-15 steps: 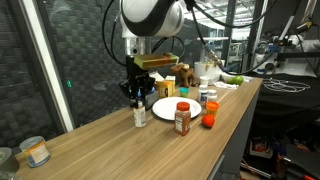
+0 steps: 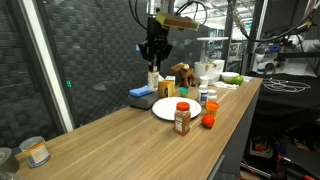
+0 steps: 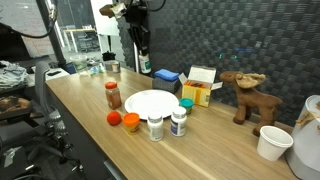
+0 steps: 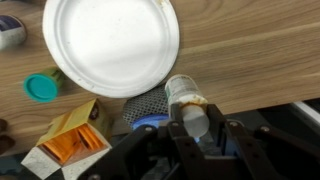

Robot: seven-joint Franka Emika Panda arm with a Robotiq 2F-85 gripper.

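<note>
A white bottle [image 2: 153,80] hangs upright below my gripper [image 2: 152,68], which is shut on its top. From above, in the wrist view, the bottle [image 4: 186,92] shows its pale rounded cap, close to the edge of the plate. It appears raised off the table, near the dark mesh container [image 3: 165,86] with a blue item [image 3: 166,75] on top. The fingertips are small and dark in the exterior views.
A white plate [image 3: 152,105] lies beside the container. Around it stand a red-capped jar [image 2: 182,118], a tomato [image 2: 208,121], two white bottles, a green cup [image 4: 42,86] and an open yellow box [image 3: 201,87]. The table's left half [image 2: 95,148] is mostly clear.
About a second ago the bottle stood lower and farther left, at the table. My gripper has since risen and moved right toward the container with it, uncovering the blue item.
</note>
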